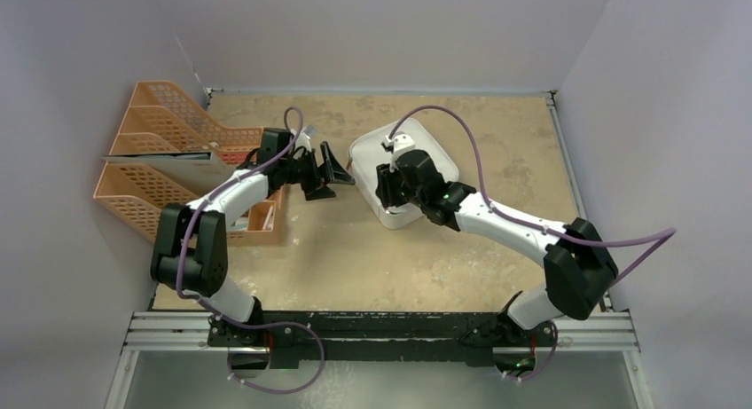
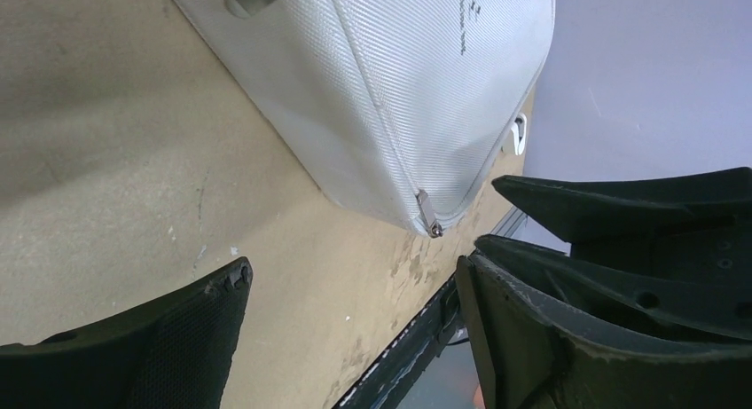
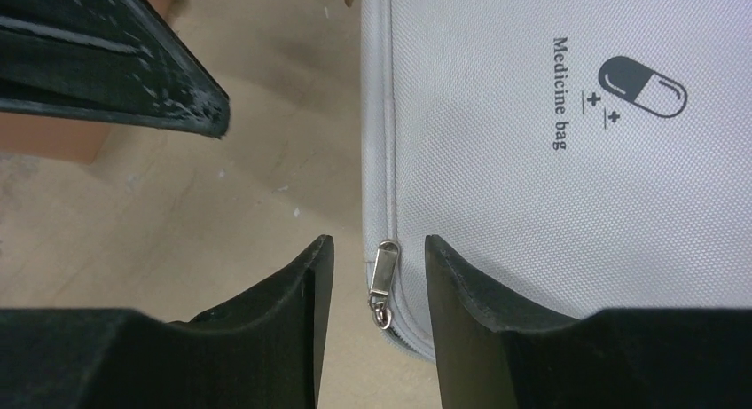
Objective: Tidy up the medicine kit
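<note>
The white medicine bag [image 1: 434,146] lies closed on the table in the top view. At one corner a metal zipper pull hangs from its zip, also visible as a small zipper pull [image 2: 427,212] in the left wrist view. My right gripper stands open over that corner; the pull appears in the gap between its fingers, ungripped. Left of the bag, my left gripper is open with bare table showing between its fingers. One of the left fingers [image 3: 182,85] shows at the upper left of the right wrist view.
An orange perforated organizer [image 1: 168,107] stands at the left, with a dark-edged flat panel [image 1: 182,168] leaning across it and small packets inside. Clear table lies in front of the bag and to its right.
</note>
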